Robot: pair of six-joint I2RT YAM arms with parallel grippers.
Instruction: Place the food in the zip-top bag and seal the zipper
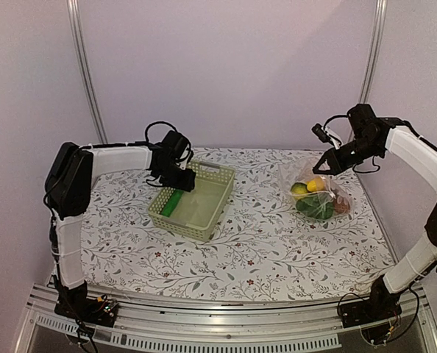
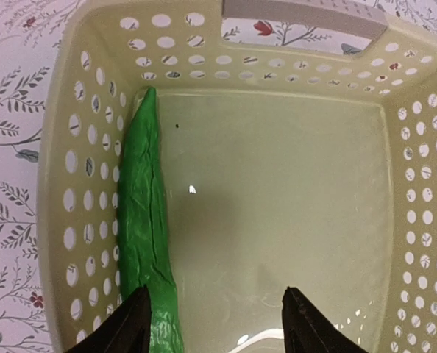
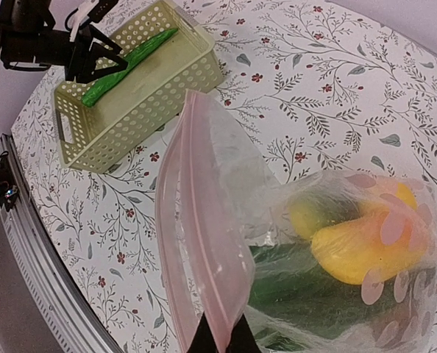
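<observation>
A long green vegetable (image 2: 143,228) lies along one side wall of the pale green basket (image 1: 198,232). Above it, my left gripper is open; its fingers stand over the basket floor, the nearer one overlapping the vegetable's lower end in the left wrist view. At the right, the clear zip top bag (image 1: 285,176) holds yellow food (image 3: 358,246), dark green food (image 3: 307,283) and a reddish-brown piece (image 1: 341,205). My right gripper is shut on the pinkish edge of the bag, whose top stands up in folds. How wide the mouth opens is hard to tell.
Patterned table (image 1: 240,257) lies bare between basket and bag, and along the front. Pale walls rise behind and at both sides. Apart from the green vegetable, the basket appears empty.
</observation>
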